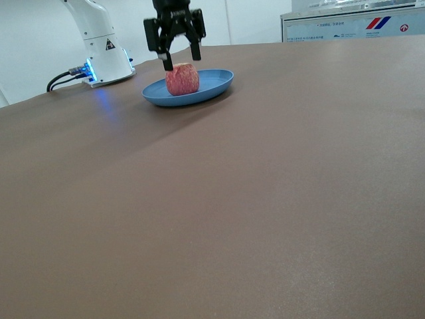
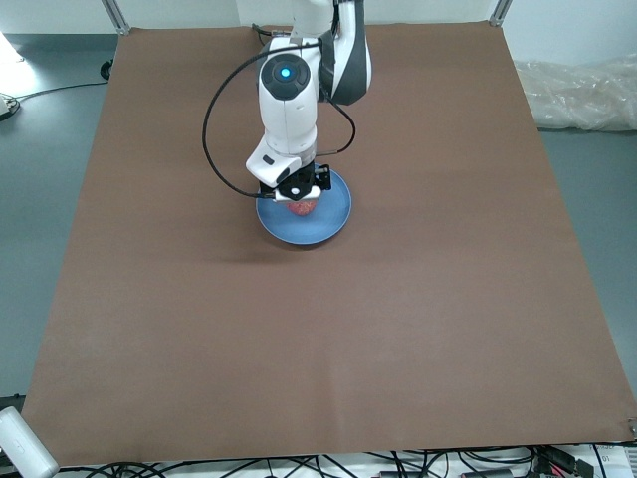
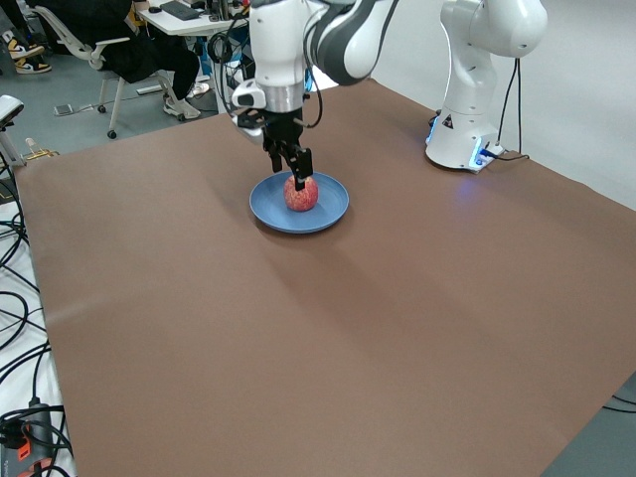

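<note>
A red apple [image 1: 182, 80] rests on a round blue plate [image 1: 212, 90], also seen in the right view as the apple [image 3: 301, 199] on the plate [image 3: 321, 217]. Directly over the apple hangs my black gripper [image 1: 181, 62], its fingers spread open, their tips near the apple's top. In the left view the wrist hides much of the apple [image 2: 302, 208], which shows just below it on the plate [image 2: 333, 214].
The brown tabletop [image 2: 328, 329] is otherwise clear around the plate. A white robot base [image 3: 459, 139] stands at the table's edge. Cables [image 3: 25, 348] and equipment lie along another edge.
</note>
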